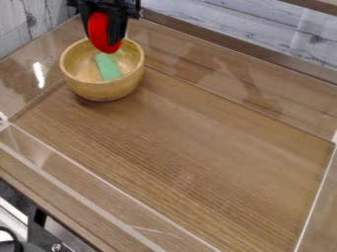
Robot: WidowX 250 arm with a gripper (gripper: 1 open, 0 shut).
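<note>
A wooden bowl sits at the upper left of the table, with a green block inside it. A red object hangs over the back part of the bowl, in the dark gripper at the top edge of the view. The fingertips are mostly hidden by the red object, so how far they are closed is hard to see.
The wooden table is bare across the middle, right and front. A pale wall or edge runs along the upper left, close behind the bowl.
</note>
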